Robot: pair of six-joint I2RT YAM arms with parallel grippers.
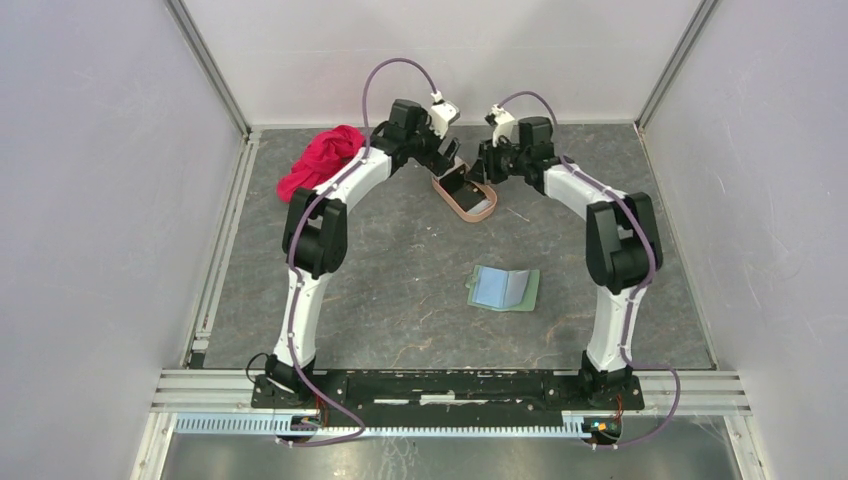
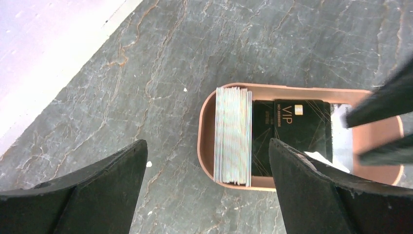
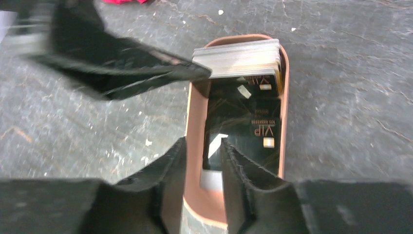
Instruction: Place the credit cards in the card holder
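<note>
A salmon oval card holder (image 1: 488, 205) sits at the back centre. In the left wrist view, a stack of cards on edge (image 2: 233, 136) fills one end, beside black VIP cards (image 2: 302, 124) and a pale card. My left gripper hangs open over that stack, nothing between its fingers. My right gripper is over the other end, its fingertips a little apart with no card visible gripped between them; one left finger reaches across the right wrist view.
A red cloth (image 1: 320, 158) lies at the back left. A green pad with a light-blue folded item (image 1: 530, 295) lies toward the front right. The middle and front left of the table are clear.
</note>
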